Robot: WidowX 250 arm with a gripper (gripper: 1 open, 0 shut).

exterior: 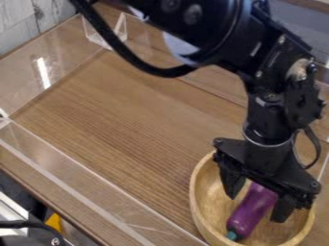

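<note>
My black gripper [264, 181] hangs at the right over a tan round bowl [211, 192], its two fingers spread to either side above a purple elongated object [252, 212] lying in the bowl. The object slants from lower left to upper right, its upper end partly hidden by the gripper. Whether the fingers touch it is not clear.
A wooden tabletop [122, 115] fills the left and middle, mostly bare. A clear container [108, 19] stands at the back left. Clear edging runs along the table's left side, with black cables at the lower left.
</note>
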